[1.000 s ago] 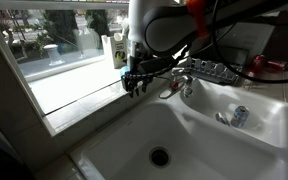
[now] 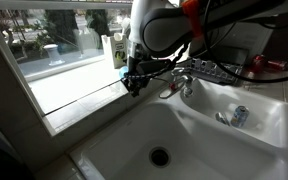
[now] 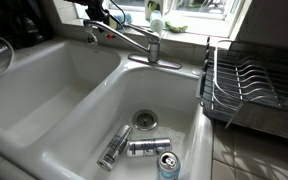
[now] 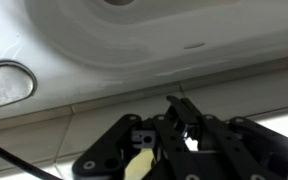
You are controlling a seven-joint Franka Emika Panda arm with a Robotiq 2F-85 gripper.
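Observation:
My gripper [image 2: 133, 90] hangs over the ledge behind the left basin, close to the windowsill. In the wrist view the dark fingers [image 4: 174, 107] stand close together above the tiles, and how far apart they are is hard to make out. Nothing can be seen held there. A yellow patch [image 4: 139, 165] shows behind the gripper's body. Down in the other basin are a standing can [image 3: 169, 165], a can lying flat [image 3: 149, 147] and another silver can [image 3: 114, 146] on its side.
The faucet [image 3: 153, 47] rises behind the basins. A dish rack [image 3: 244, 85] stands on the counter at the right in exterior view 2. On the windowsill [image 2: 74, 85] stand bottles and a teal object [image 2: 123, 72]. The left basin [image 2: 134, 135] is empty.
The arm has shifted only slightly near the sill, its gripper now a little further to the right in exterior view 1 than about a second ago. The sink contents look unchanged.

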